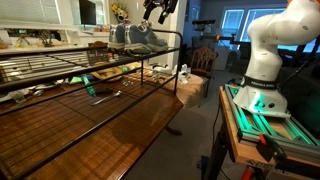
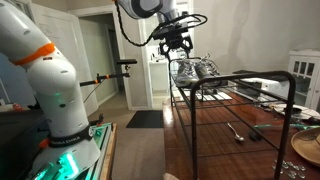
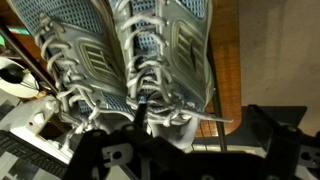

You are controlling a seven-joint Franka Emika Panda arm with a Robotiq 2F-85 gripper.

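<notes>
A pair of grey sneakers with pale laces, the left shoe (image 3: 82,55) and the right shoe (image 3: 170,45), sits side by side on the rack's top. Both sneakers (image 1: 136,38) show at the rack's far end in exterior view 1. My gripper (image 1: 158,12) hangs above them, fingers apart. In exterior view 2 the gripper (image 2: 178,45) points down just over the sneakers (image 2: 192,70). From the wrist, the gripper has its dark fingers spread, with a white lace end in the gap; whether they touch it I cannot tell.
The black wire rack (image 2: 235,101) stands on a brown wooden table (image 1: 105,145). Beneath it lie a spoon (image 2: 235,131), a green-handled tool (image 1: 103,99) and other small items. Open floor (image 2: 145,155) lies beside the table.
</notes>
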